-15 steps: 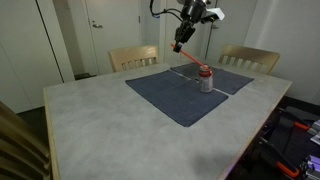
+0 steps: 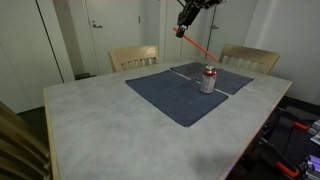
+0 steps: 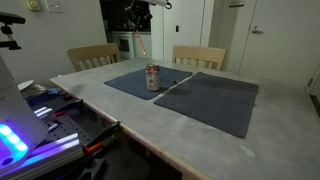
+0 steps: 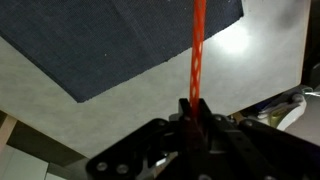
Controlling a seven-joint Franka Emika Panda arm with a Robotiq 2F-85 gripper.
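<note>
A thin orange-red stick (image 4: 197, 45) is pinched in my gripper, which is shut on it; in the wrist view the stick extends up past the frame's top edge. Exterior view 1 has the gripper (image 2: 181, 33) high over the table's far side, the stick (image 2: 199, 49) slanting down to the right. A light-coloured can with reddish markings (image 2: 208, 80) stands upright on the dark mats. The stick's lower end (image 3: 145, 55) appears just above the can (image 3: 153, 79) in exterior view 2, with a small gap between them.
Dark mats (image 2: 172, 94) lie side by side on the pale table (image 2: 95, 125), whose left part is bare. Wooden chairs (image 2: 134, 57) stand along the far side. Near the table's right edge in exterior view 1 is a dark frame with red parts (image 2: 287, 170).
My gripper has risen, carrying the stick up with it. A second ago the stick's lower end was down at the can's top; now it is higher. The can has stayed in place.
</note>
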